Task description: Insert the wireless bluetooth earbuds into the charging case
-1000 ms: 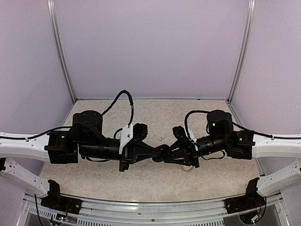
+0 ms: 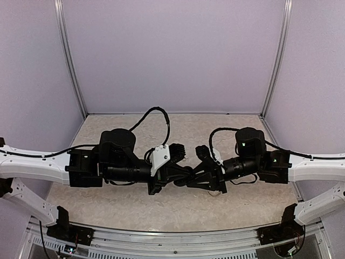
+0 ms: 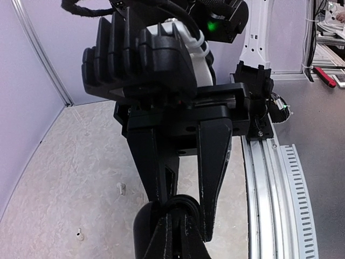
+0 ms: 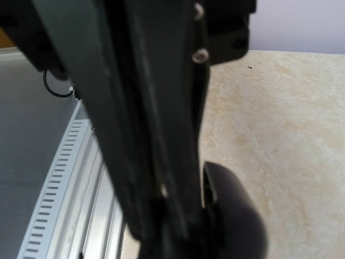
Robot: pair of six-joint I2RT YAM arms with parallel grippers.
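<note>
The black charging case [image 4: 237,216] stands with its lid raised, and my right gripper is shut on it, one finger to each side. From the left my left gripper reaches into the case, its narrow fingers [image 3: 171,237] closed together. In the top view both grippers meet near the middle, with the case [image 2: 183,179] mostly covered.
Two small pale pieces lie on the table, a nearer one [image 3: 80,234] and a farther one [image 3: 121,188]. The marbled tabletop [image 2: 145,210] is otherwise largely bare. A metal rail [image 2: 178,236] runs along its front edge.
My left gripper has moved right, farther over the case. The right arm and case have hardly moved.
</note>
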